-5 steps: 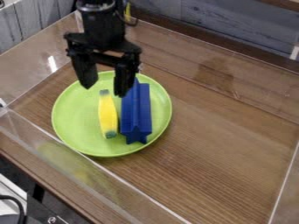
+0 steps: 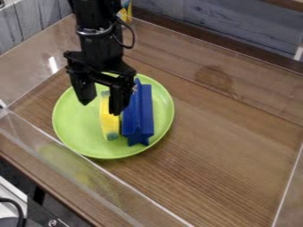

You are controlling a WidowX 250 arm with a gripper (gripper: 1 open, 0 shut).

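Observation:
My black gripper [image 2: 102, 96] is lowered over a green plate [image 2: 77, 124], open, its fingers around the upper part of a yellow object [image 2: 110, 127] on the plate's middle. The fingers partly hide that object; whether they touch it is unclear. A blue object [image 2: 138, 121] lies on the plate just right of the yellow one, its top end near the right finger.
The wooden tabletop [image 2: 225, 151] is bare to the right of the plate. A clear low wall runs along the left and front edges. A dark wall stands at the back.
My gripper has come down and toward the front of the plate, over the yellow object. The plate and both objects look unmoved.

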